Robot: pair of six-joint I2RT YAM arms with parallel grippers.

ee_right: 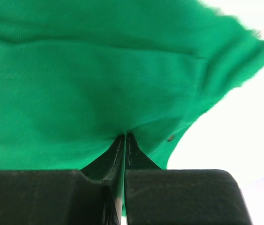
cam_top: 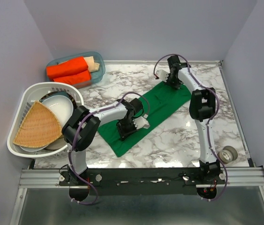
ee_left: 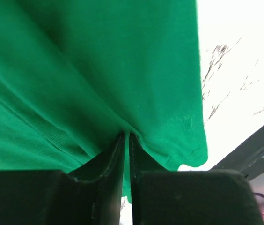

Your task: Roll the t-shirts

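A long folded green t shirt [cam_top: 158, 111] lies slantwise across the marble table, from front left to back right. Near its front-left end is my left gripper [cam_top: 123, 137]; in the left wrist view its fingertips are almost together, with a narrow strip of green cloth [ee_left: 160, 75] between them. At the back-right end, my right gripper [cam_top: 176, 86] has its fingers close together on the fabric. The right wrist view shows green cloth [ee_right: 85, 89] running up to and under those tips, a little blurred. How much fabric each one pinches is hidden.
A blue bin [cam_top: 102, 75] with rolled orange and tan cloths stands at the back left. The white basket [cam_top: 13, 136] at the left holds plates and a wicker piece. A metal cup [cam_top: 227, 154] sits at the front right. The marble around the shirt is mostly clear.
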